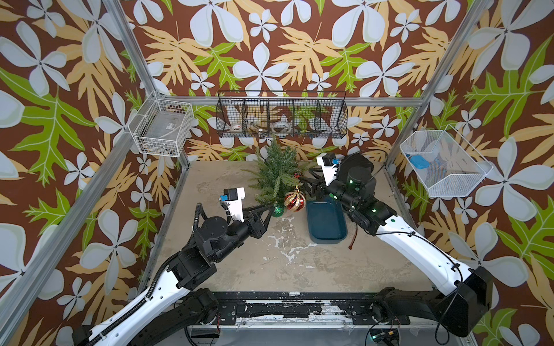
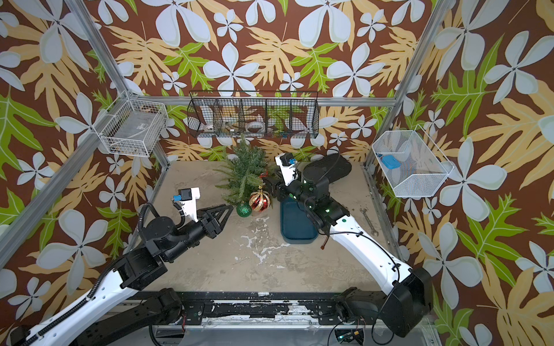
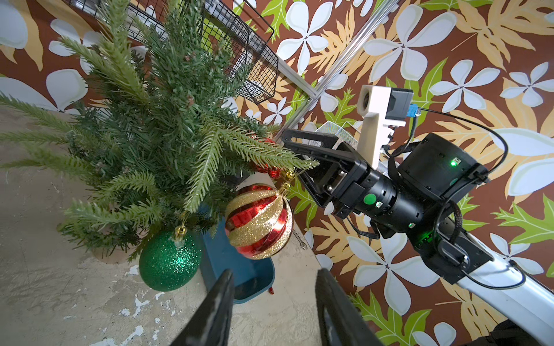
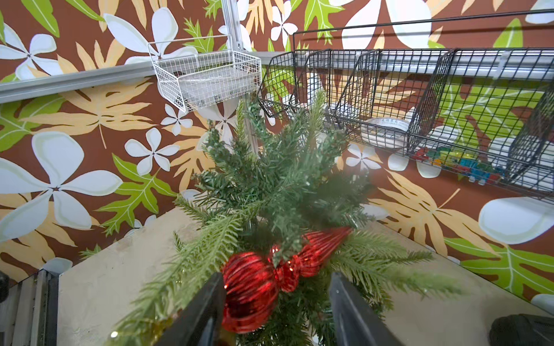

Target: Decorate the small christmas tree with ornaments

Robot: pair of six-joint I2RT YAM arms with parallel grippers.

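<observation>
The small green tree stands on the table. A green glitter ball and a red-and-gold striped ball hang low on its front branches. A shiny red finial-shaped ornament lies slantwise among branches on the tree's right side. My right gripper is beside that ornament, its fingers apart; part of the ornament lies across the gap in the view, and whether they touch is unclear. In the left wrist view a branch tip partly covers the right fingers. Left of the green ball, my left gripper stands open and empty.
An empty-looking dark blue tray lies right of the tree, under the right arm. A black wire rack hangs behind the tree, and white baskets flank the sides. The front of the table is mostly clear.
</observation>
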